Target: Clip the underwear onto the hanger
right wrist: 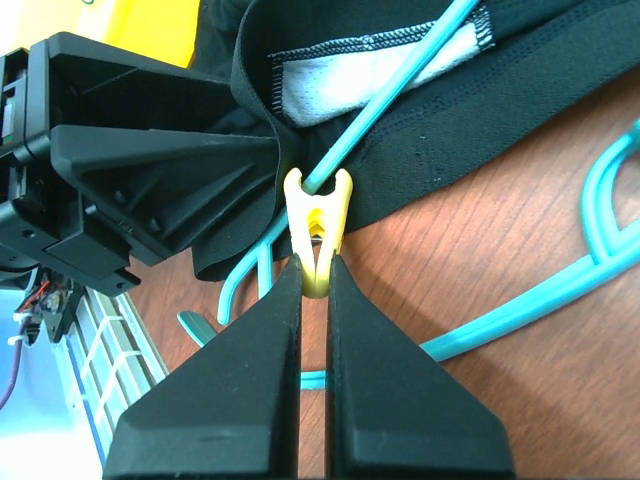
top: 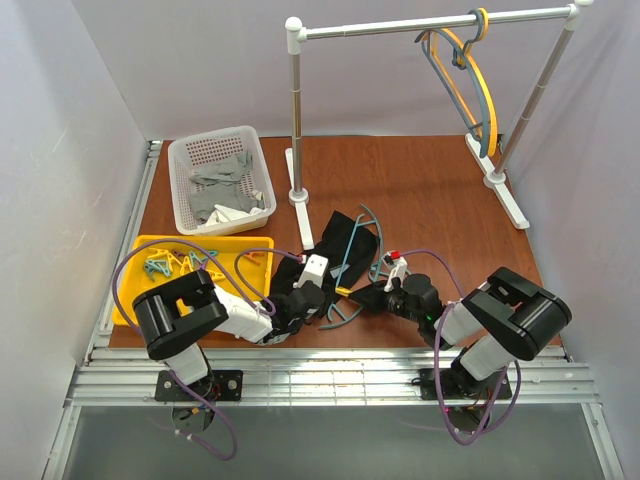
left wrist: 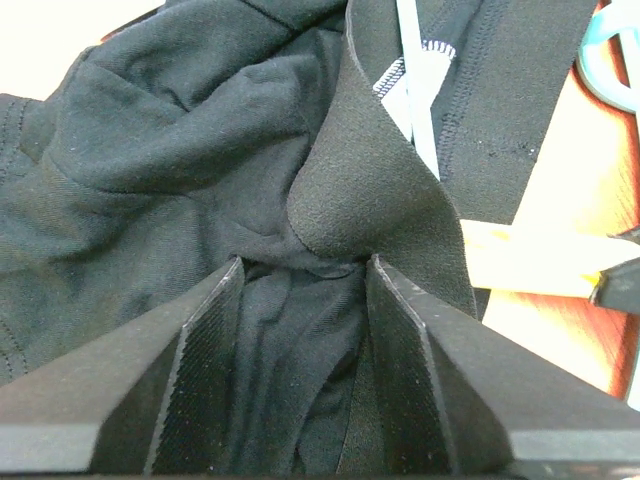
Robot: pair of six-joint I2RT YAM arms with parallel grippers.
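Black underwear [top: 342,236] lies crumpled on the table with a teal hanger [top: 368,215] on it, its bar crossing the pale label in the right wrist view. My left gripper is open down on the underwear, with folded fabric between and under its fingertips. My right gripper is shut at the handle end of a yellow clip [right wrist: 330,205], whose mouth straddles the hanger bar beside a fold of the underwear. Whether the clip grips the fabric cannot be told.
A yellow bin [top: 135,250] with clips is at the left, a white basket [top: 180,170] behind it. A clothes rack [top: 390,27] with hangers stands at the back. The back right of the table is clear.
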